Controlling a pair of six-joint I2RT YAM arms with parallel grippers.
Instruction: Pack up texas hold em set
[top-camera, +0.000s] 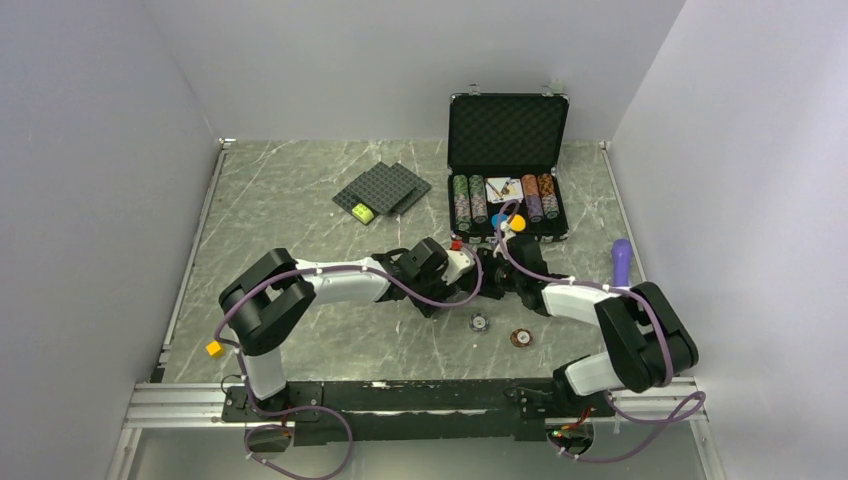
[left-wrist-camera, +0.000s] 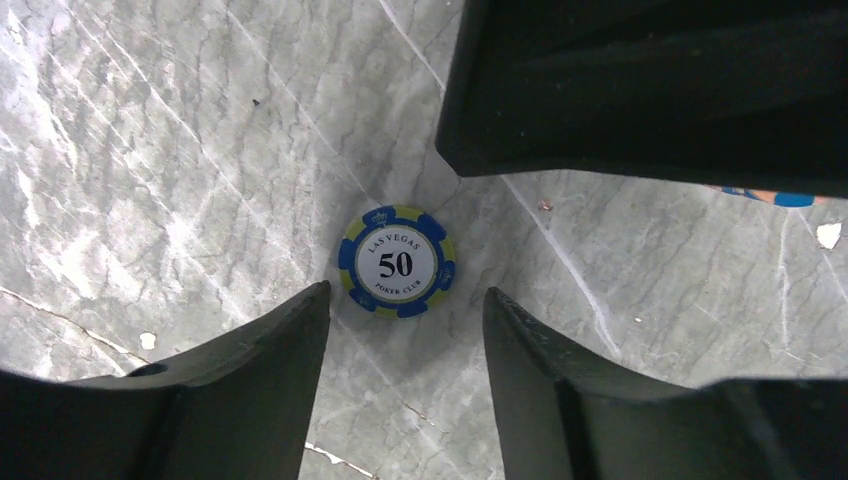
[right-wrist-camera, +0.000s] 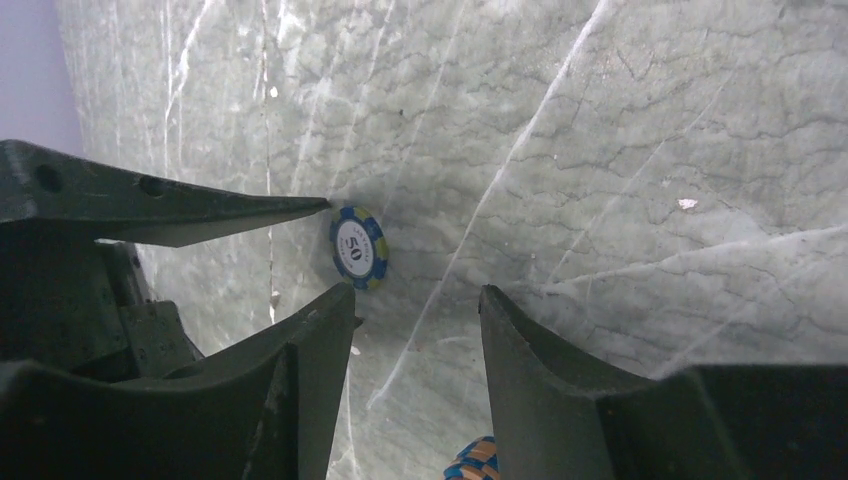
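Note:
A blue and yellow 50 chip lies flat on the marble table, just ahead of and between the fingertips of my open left gripper; the right wrist view shows the same chip (right-wrist-camera: 358, 247) close to the other gripper's dark body. My right gripper is open over bare marble, right of that chip. The open case (top-camera: 508, 130) holds rows of chips, cards and coloured discs at the back right. Small chip stacks sit at the front, one grey-looking (top-camera: 479, 323), one brown (top-camera: 521, 338). Both grippers are close together in the top view.
Dark foam pads (top-camera: 383, 188) with a yellow-green block (top-camera: 362, 213) lie at the back centre, a yellow cube (top-camera: 214, 349) at the left edge, a purple object (top-camera: 621, 260) at the right. The table's left part is clear but for the yellow cube.

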